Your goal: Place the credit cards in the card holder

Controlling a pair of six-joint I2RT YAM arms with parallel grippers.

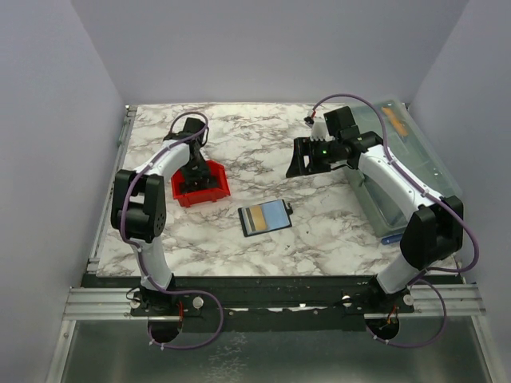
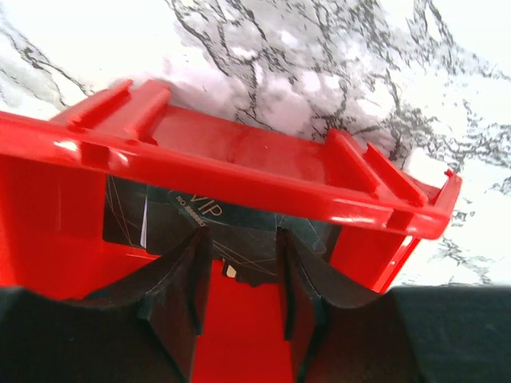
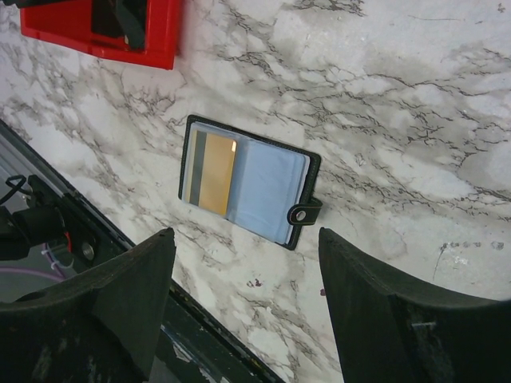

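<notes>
My left gripper is part open inside the red box (image 1: 215, 187), its fingertips in front of dark cards (image 2: 168, 215), one printed VIP, standing against the box wall. Whether the fingers touch a card is unclear. The card holder (image 1: 263, 217) lies flat on the marble table to the right of the box, with gold, dark and pale blue sections, also seen in the right wrist view (image 3: 263, 183). My right gripper is open above the table, with nothing between its fingers.
A translucent grey bin (image 1: 383, 215) stands along the right side of the table, partly behind the right arm. The marble table (image 1: 263, 144) is clear behind the card holder and around it.
</notes>
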